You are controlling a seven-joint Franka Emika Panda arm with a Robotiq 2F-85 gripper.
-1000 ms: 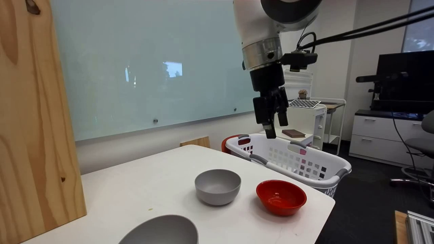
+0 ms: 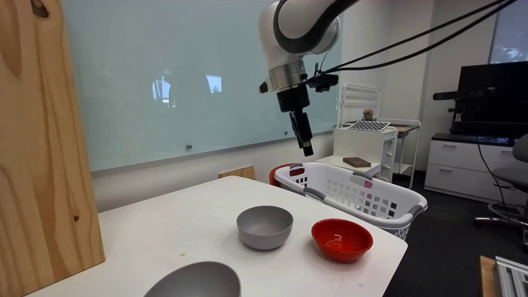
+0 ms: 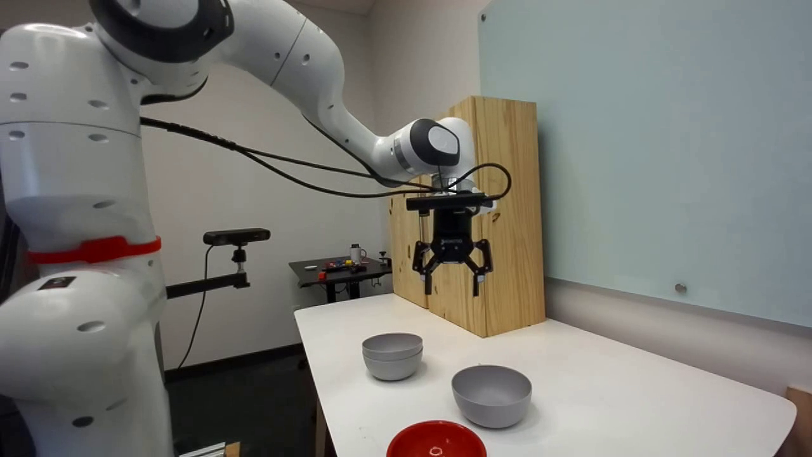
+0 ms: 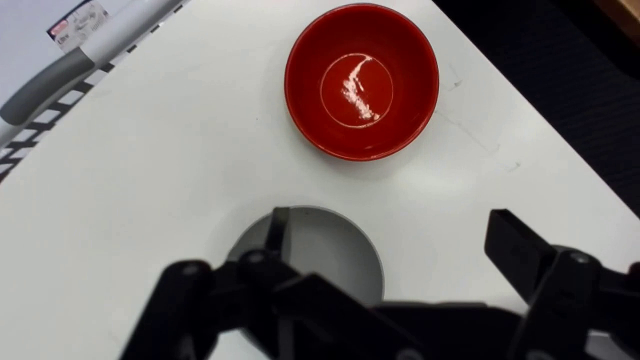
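Observation:
High over the white table, my gripper stands open with nothing between its fingers; exterior view 1 shows it edge-on. Below it a single grey bowl rests upright, partly hidden behind one finger in the wrist view. Two stacked grey bowls sit toward the wooden cabinet end; in the wrist view the right finger mostly covers them. Near the table's other end lies an empty red bowl, upright and apart from the grey ones. None of the bowls is touched by my fingers.
A white laundry basket adjoins the table edge near the red bowl. Wooden panels rise at the far end, and a glass board lines the wall. Much of the white tabletop along that wall is bare.
In exterior view 1 the arm has moved left and farther off, and the gripper has turned so that its fingers line up. The bowls have stayed where they were.

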